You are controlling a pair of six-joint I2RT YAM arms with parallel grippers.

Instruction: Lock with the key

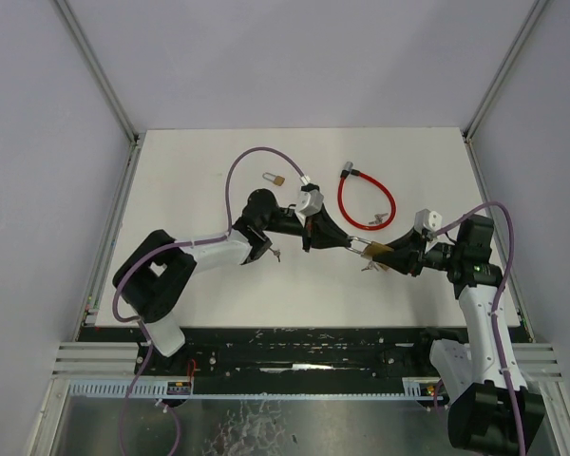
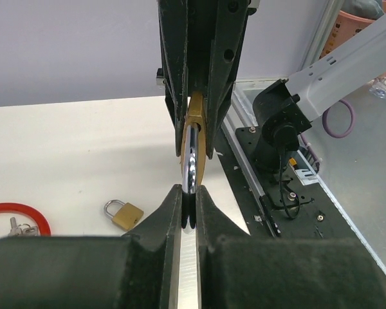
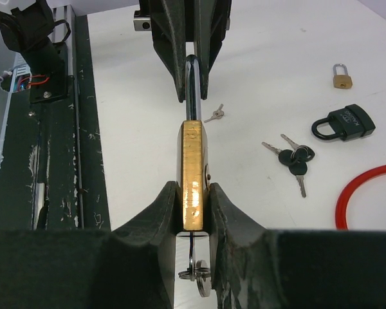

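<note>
In the top view, a large brass padlock (image 1: 377, 251) hangs between my two grippers above the table. My left gripper is shut on its long silver shackle (image 2: 190, 164). On the other side, the fingers of my right gripper stand at both faces of the brass body (image 3: 192, 174); whether they press on it cannot be told. Shackle and body lie in one line, the shackle pointing at the left gripper. A key (image 3: 202, 277) on a ring shows at the body's lower end, between the right fingers. The keyhole is hidden.
On the table lie a small brass padlock (image 3: 342, 77), a black padlock (image 3: 347, 122), a bunch of black-headed keys (image 3: 297, 156), a loose key (image 3: 215, 114) and a red cable lock (image 1: 390, 197). The front middle of the table is clear.
</note>
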